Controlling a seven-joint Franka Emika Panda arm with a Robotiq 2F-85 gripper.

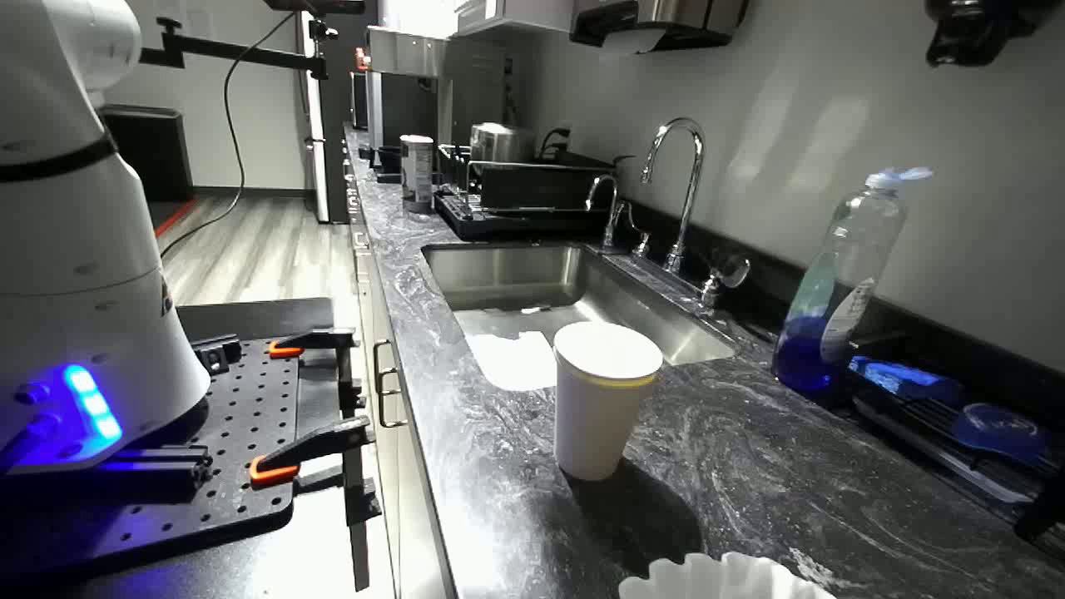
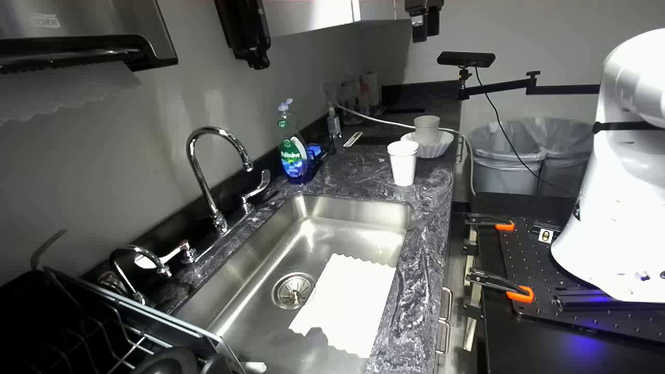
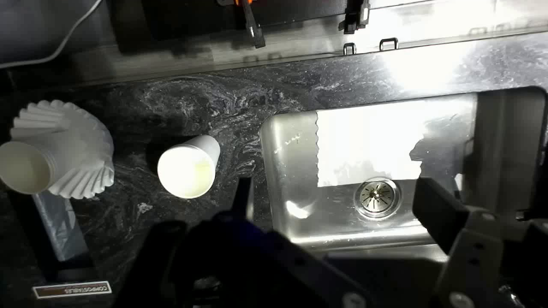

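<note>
Seen from the wrist, my gripper is open above the counter and sink, its two dark fingers wide apart and nothing between them. A white paper cup (image 3: 186, 171) stands upright on the dark counter, to the left of the fingers in that view; it looks empty inside. The same cup (image 1: 601, 404) is near the sink's corner in exterior view 1, and the cup (image 2: 403, 163) is beyond the sink in exterior view 2. A white paper towel (image 2: 352, 302) lies flat in the steel sink (image 2: 249, 299), beside the drain (image 2: 294, 290).
A second cup (image 2: 427, 130) is in a fluted white filter (image 2: 443, 147) farther along the counter. Against the wall are a soap bottle (image 2: 294, 152) and the tall faucet (image 2: 205, 177). A dish rack (image 1: 539, 185) stands past the sink. Bare counter surrounds the nearer cup.
</note>
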